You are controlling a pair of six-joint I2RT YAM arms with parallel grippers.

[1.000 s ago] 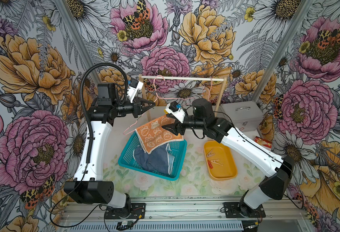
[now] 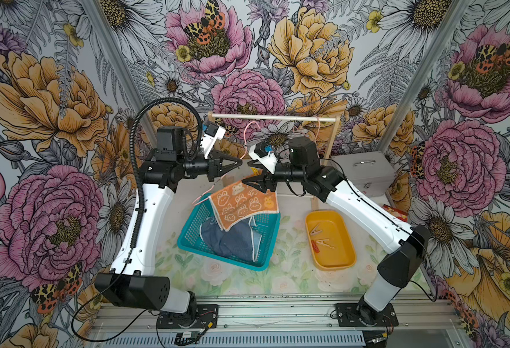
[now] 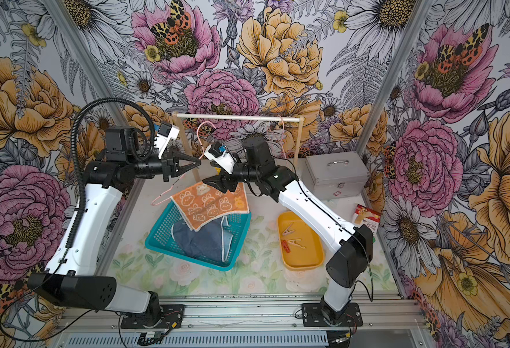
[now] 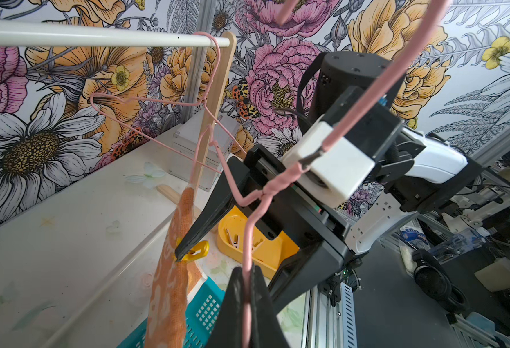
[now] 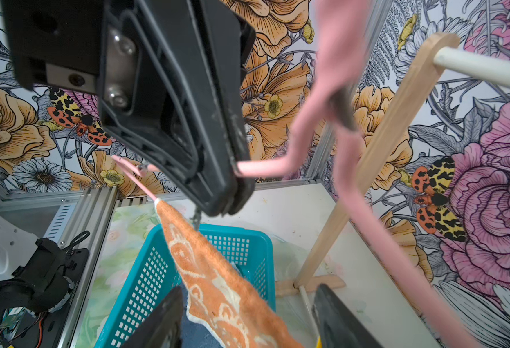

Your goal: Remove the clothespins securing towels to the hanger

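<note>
My left gripper (image 2: pixel 237 162) is shut on a pink wire hanger (image 4: pixel 249 237), which carries an orange bunny towel (image 2: pixel 240 206) hanging over the teal basket. A yellow clothespin (image 4: pixel 199 250) sits on the towel, largely hidden in the top views. My right gripper (image 2: pixel 255 184) is open beside the towel, its fingertips at or near that clothespin; whether they touch it is unclear. A blue-grey cloth (image 2: pixel 225 240) lies in the basket.
Loose clothespins lie in the yellow tray (image 2: pixel 339 243) at right. Behind stands a wooden rack (image 2: pixel 278 117) with one pink hanger, beside a metal box (image 2: pixel 364 174). A red packet (image 3: pixel 366 214) lies at the right edge.
My left gripper has shifted right with the hanger, and the towel has swung right with it. My right gripper has moved slightly about the towel's upper part.
</note>
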